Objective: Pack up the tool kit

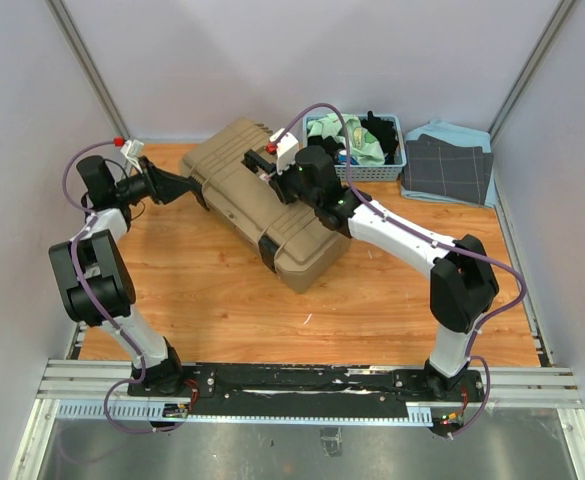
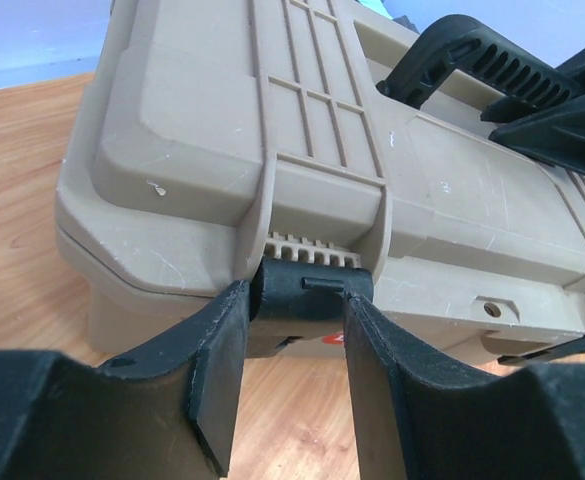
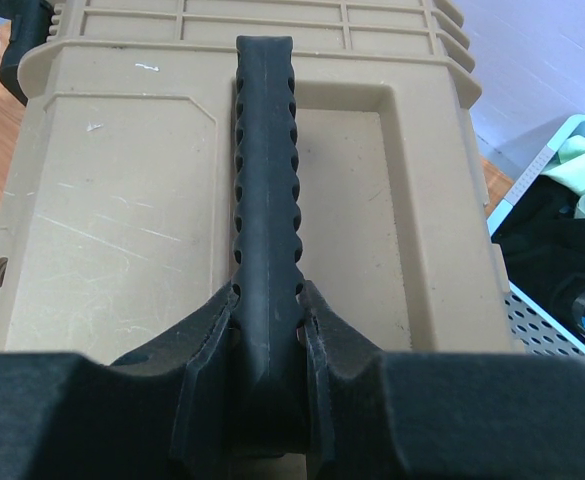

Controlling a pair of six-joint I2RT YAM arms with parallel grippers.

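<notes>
A closed tan tool case (image 1: pixel 242 200) lies at an angle across the table, lid side up. My right gripper is shut on the case's black carry handle (image 3: pixel 267 160), in the middle of the lid. At the case's left end, my left gripper is part open, with one finger on either side of a black latch (image 2: pixel 307 290). Whether the fingers press on that latch cannot be told. The second black latch (image 1: pixel 268 251) sits nearer the front on the same long side, with no gripper at it.
A light blue basket (image 1: pixel 377 172) of cloths and dark items stands behind the case. To its right lies folded dark cloth (image 1: pixel 447 168) on light blue cloth. The table's front left (image 1: pixel 202 310) is bare apart from a small white scrap.
</notes>
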